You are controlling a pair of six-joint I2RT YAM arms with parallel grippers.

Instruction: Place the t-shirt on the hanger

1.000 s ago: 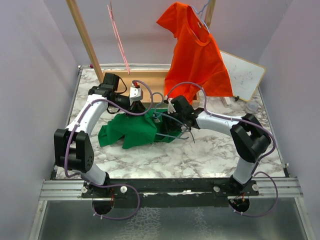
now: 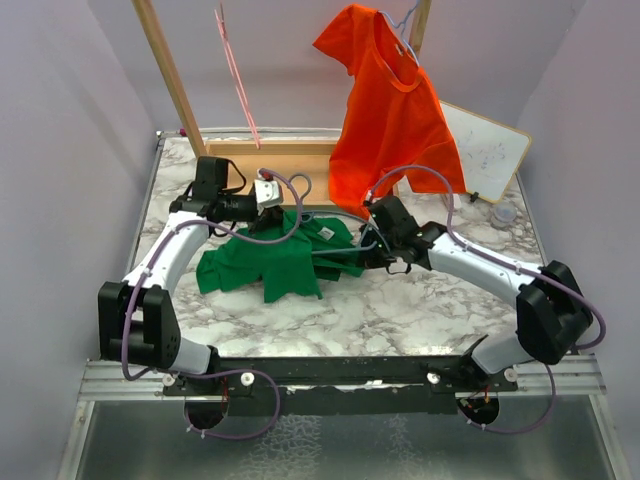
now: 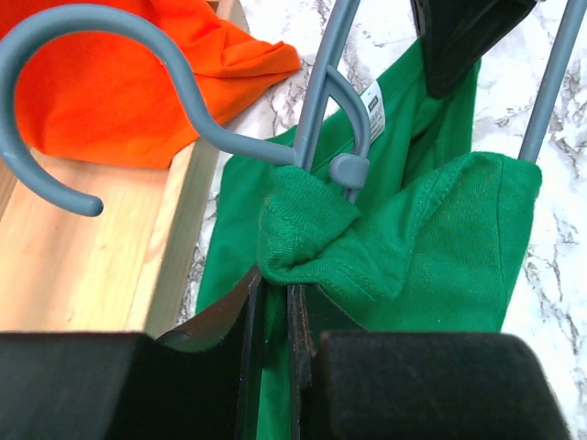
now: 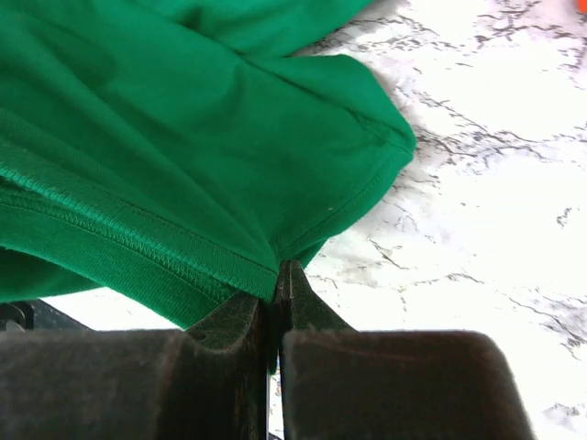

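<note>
The green t-shirt (image 2: 262, 262) lies bunched on the marble table, a blue-grey hanger (image 3: 115, 37) running through and over it. My left gripper is at its bunched upper part just below the hook, with green fabric between its fingers. My right gripper is shut on an edge of the shirt at the right, pulling it into a taut fold; the hanger's long bar (image 2: 343, 250) reaches toward it in the top view.
An orange shirt (image 2: 385, 110) hangs on a hanger at the back right. A wooden box (image 3: 101, 247) borders the shirt behind. A whiteboard (image 2: 485, 150) stands at back right; the front right table is clear.
My right gripper has moved to the right and toward the front, drawing the shirt's right part along. The left arm has shifted slightly.
</note>
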